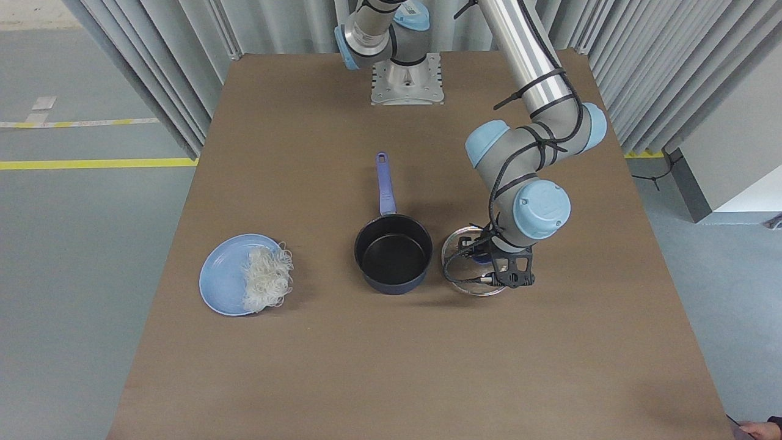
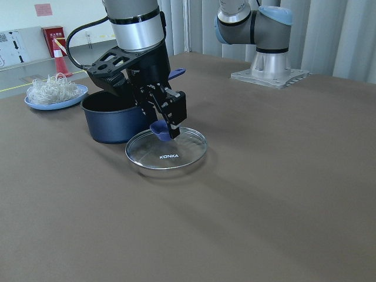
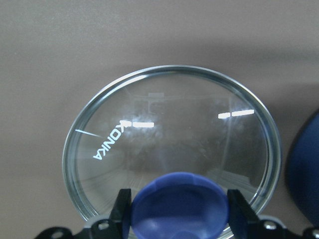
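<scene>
My gripper is shut on the blue knob (image 3: 182, 219) of the glass lid (image 3: 164, 134), its black fingers on either side in the wrist view. The lid (image 2: 165, 154) is low over the table, right beside the dark blue pot (image 2: 115, 123); whether it touches the surface I cannot tell. In the front view the empty pot (image 1: 392, 256) stands open, its purple handle (image 1: 385, 179) pointing back, and my gripper (image 1: 491, 260) is to its right, covering part of the lid.
A blue plate (image 1: 220, 275) with white noodles (image 1: 267, 278) lies left of the pot. The arm's base (image 1: 407, 91) is at the back. The front and right of the table (image 1: 513, 366) are clear. A hand (image 1: 759, 429) shows at the bottom right corner.
</scene>
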